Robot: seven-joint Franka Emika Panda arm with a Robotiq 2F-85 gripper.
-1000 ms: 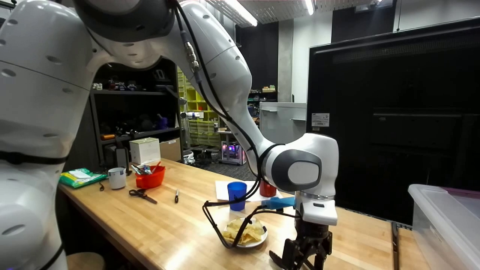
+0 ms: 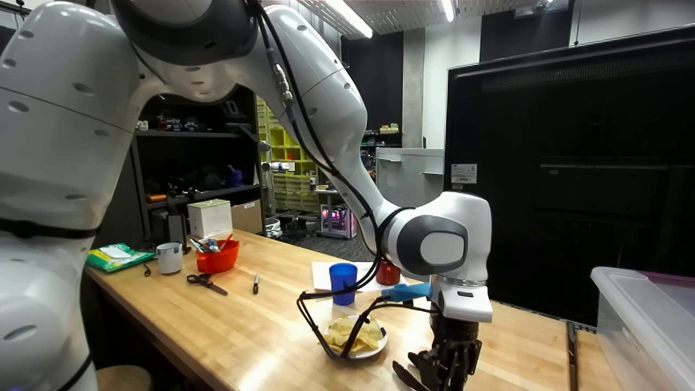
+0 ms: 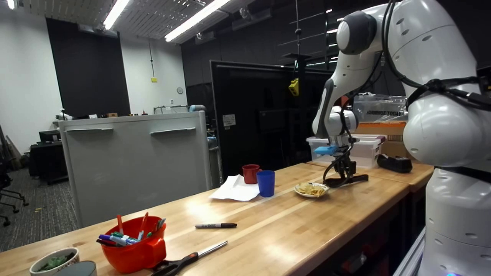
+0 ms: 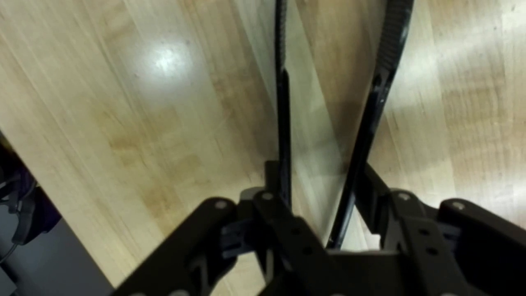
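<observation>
A pair of black tongs (image 4: 370, 114) runs up the wrist view as two long arms with ribbed ends, a gap of bare table between them. My gripper is shut on the tongs, one finger against the outer side of each arm. Seen from exterior view 2, the gripper (image 3: 346, 177) is low over the table, with the dark tongs (image 3: 360, 178) sticking out beside it. In exterior view 1 one dark tip of the tongs (image 2: 405, 376) shows left of the gripper; the bottom edge cuts off the rest. A plate of chips (image 3: 311, 189) stands close by.
Past the chips are a blue cup (image 2: 343, 284) and a red mug (image 3: 251, 174) by white paper (image 3: 235, 188). A marker (image 3: 216, 225), scissors (image 2: 207, 283) and a red pen holder (image 2: 218, 257) lie farther off. A clear bin (image 2: 645, 326) stands on the right.
The gripper's fingers have drawn closer together, around the tongs. The wrist has shifted slightly to the right in exterior view 1; the plate and cups have stayed put.
</observation>
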